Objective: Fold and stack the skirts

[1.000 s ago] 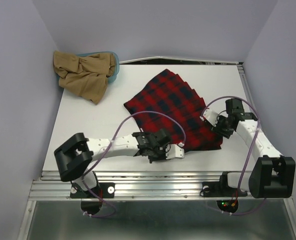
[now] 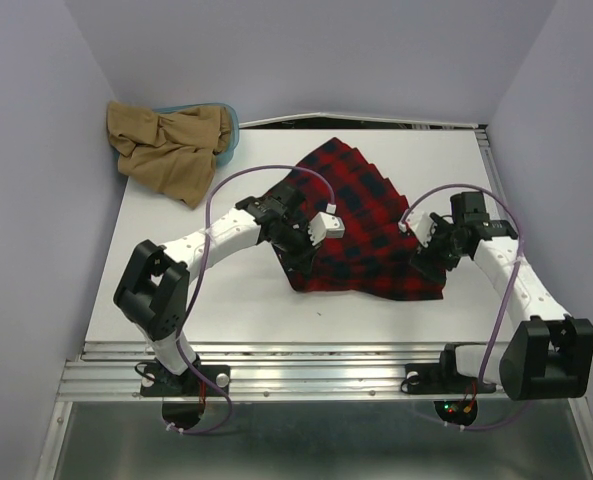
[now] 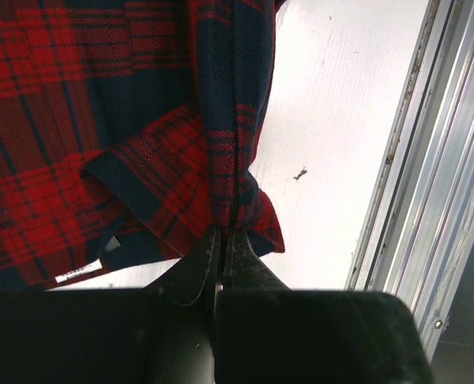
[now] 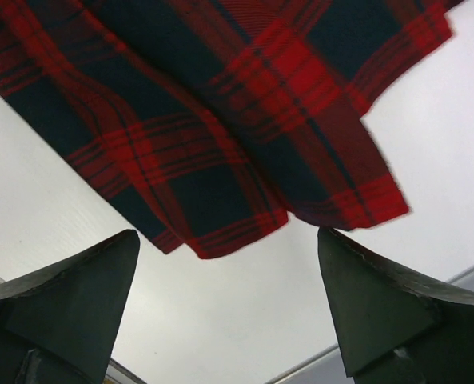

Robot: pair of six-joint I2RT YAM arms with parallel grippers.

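A red and dark-blue plaid skirt [image 2: 361,215] lies spread across the middle of the white table, its near part bunched. My left gripper is shut on a gathered fold of this skirt [image 3: 230,104], at its near left side in the top view. A loose flap and a white label show beside that hold in the left wrist view. At the skirt's right side my right gripper stands open. The creased, folded end of the skirt [image 4: 221,160] lies ahead of its spread fingers [image 4: 85,300], with no cloth between them.
At the back left, brown cloth [image 2: 171,145] hangs over a blue bin [image 2: 234,135]. White table [image 2: 226,310] lies bare at the left and front. A metal rail [image 2: 316,358] runs along the front edge.
The left arm has swung from the front of the table back over the skirt and now has hold of it. My right gripper has shifted only slightly, up and back, beside the skirt.
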